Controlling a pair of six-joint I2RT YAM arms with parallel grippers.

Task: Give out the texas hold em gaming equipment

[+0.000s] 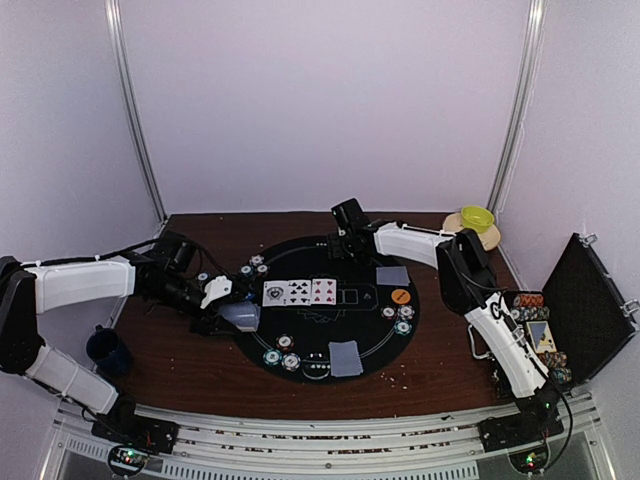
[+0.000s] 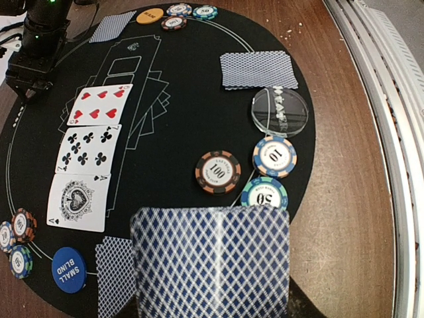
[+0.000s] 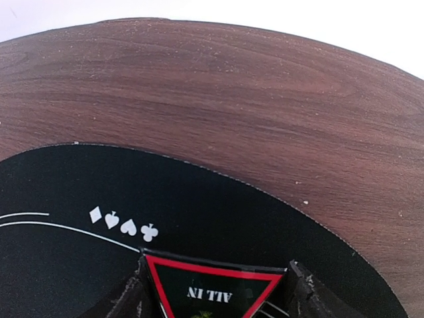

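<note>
My left gripper (image 1: 228, 316) is shut on a deck of blue-and-white patterned cards (image 2: 212, 265), held over the left end of the black poker mat (image 2: 179, 99). At the mat's far side, my right gripper has its fingers (image 3: 134, 295) set apart around the corners of a black triangular ALL IN marker (image 3: 215, 285) with a red border. Whether they press on it cannot be told. Face up in the middle lie an ace (image 2: 78, 203), a seven of clubs (image 2: 88, 150) and a six of hearts (image 2: 99, 105).
Face-down cards (image 1: 346, 359) lie at the mat's front, others (image 1: 392, 275) at the right, with chips (image 2: 218, 172), a clear dealer disc (image 2: 279, 111) and a SMALL BLIND disc (image 2: 69, 269). An open chip case (image 1: 600, 310) stands far right, a dark mug (image 1: 108, 350) at left.
</note>
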